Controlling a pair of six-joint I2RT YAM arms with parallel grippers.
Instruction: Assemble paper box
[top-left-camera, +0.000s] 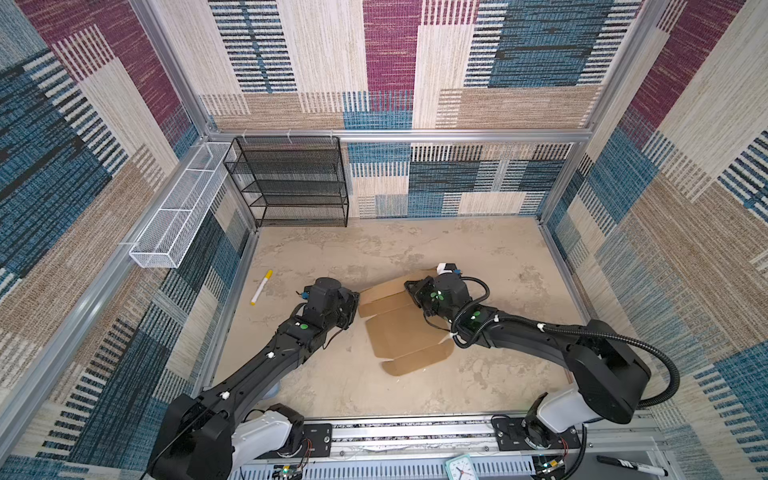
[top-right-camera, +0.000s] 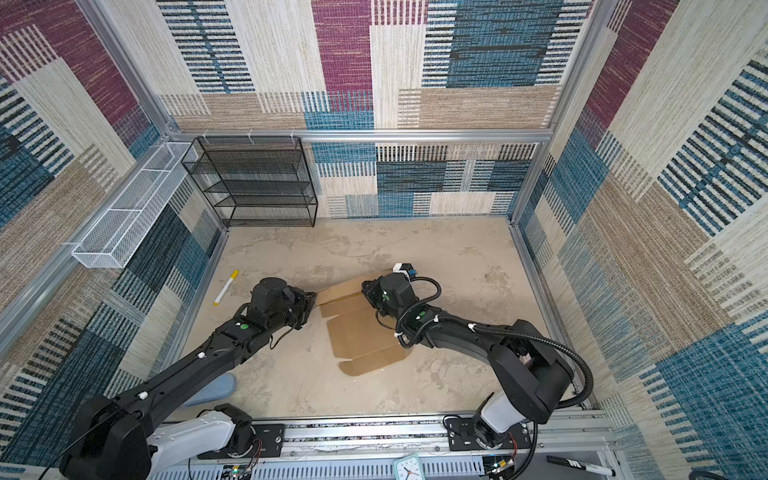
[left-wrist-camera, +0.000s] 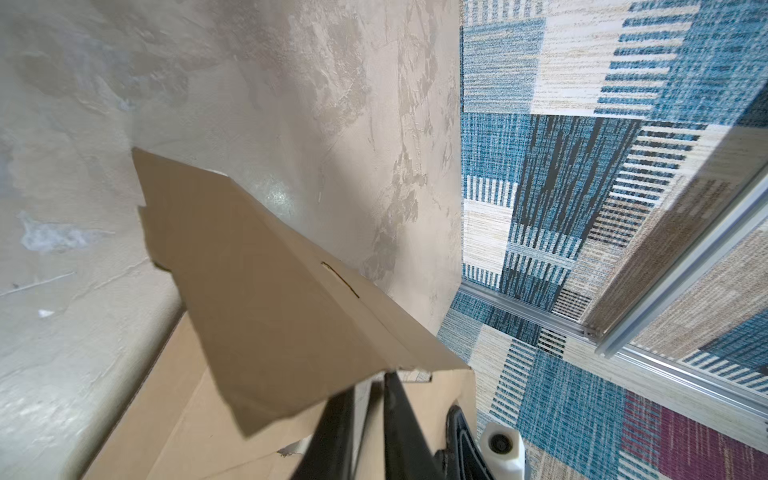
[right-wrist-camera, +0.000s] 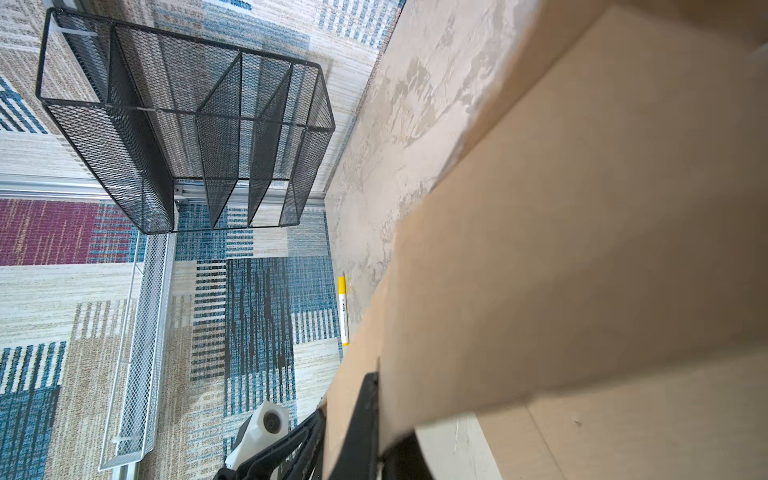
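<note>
The paper box is a brown cardboard sheet, partly folded, on the table between my two arms. Its back panel is raised, and its front flap lies toward the near side. My left gripper is at the left end of the back panel. Its fingers are a little apart just under the edge of a folded side flap; nothing shows clamped between them. My right gripper is shut at the right part of the back, with a thin cardboard edge between its fingers. A large panel hides part of that grip.
A yellow-and-white marker lies on the table at the left. Toward the back left stands a black mesh shelf, with a white wire basket on the left wall. The table behind the box is clear.
</note>
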